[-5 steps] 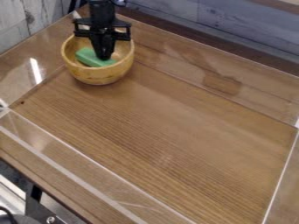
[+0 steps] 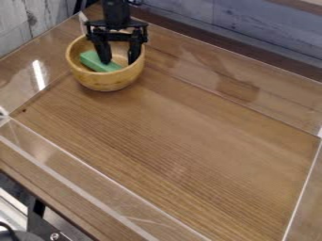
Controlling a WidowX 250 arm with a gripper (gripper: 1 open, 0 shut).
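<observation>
My black gripper [image 2: 117, 42] reaches down from the top left into a round tan bowl [image 2: 105, 79]. A green object [image 2: 98, 61] lies inside the bowl, tilted toward its left side, beside and below the gripper's fingers. Whether the fingers hold anything or how far apart they stand is too small to tell.
The wooden tabletop [image 2: 189, 151] is clear across the middle, right and front. A grey wall runs along the back, and a pale edge borders the table at the left and right.
The gripper has risen a little from deeper in the bowl, and more of the green object now shows.
</observation>
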